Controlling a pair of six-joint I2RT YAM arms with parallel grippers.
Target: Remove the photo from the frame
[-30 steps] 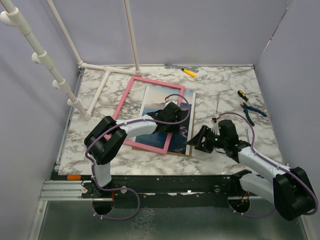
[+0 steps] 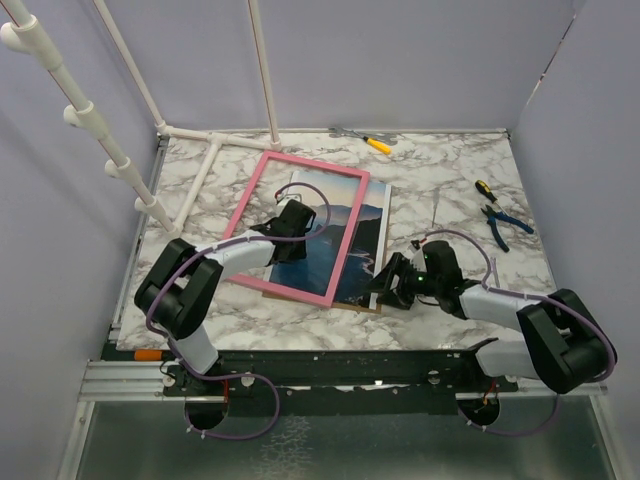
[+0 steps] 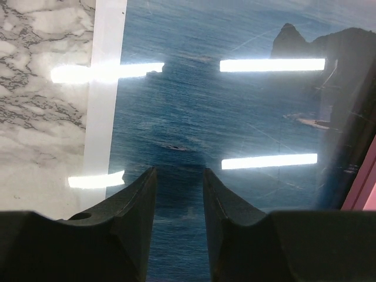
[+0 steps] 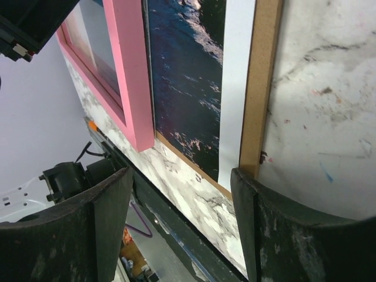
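A pink frame (image 2: 348, 235) lies on top of the photo (image 2: 368, 250), which shows sea and coast with a white border and rests on a brown board (image 4: 261, 82). My left gripper (image 2: 290, 240) is over the photo's blue area inside the frame; in the left wrist view its fingertips (image 3: 150, 182) look slightly apart over the glossy blue surface, and whether anything is between them cannot be told. My right gripper stands open at the photo's lower right edge, its fingers either side of the photo's border and board edge in the right wrist view.
Yellow-handled tools (image 2: 376, 145) lie at the back, with a screwdriver (image 2: 484, 188) and blue-handled pliers (image 2: 508, 218) at right. White pipes (image 2: 200, 180) stand at back left. The marble table right of the photo has a screwdriver and pliers on it.
My left gripper has moved left from the frame's right bar to inside the frame. My right gripper has moved slightly left and down to the photo's edge.
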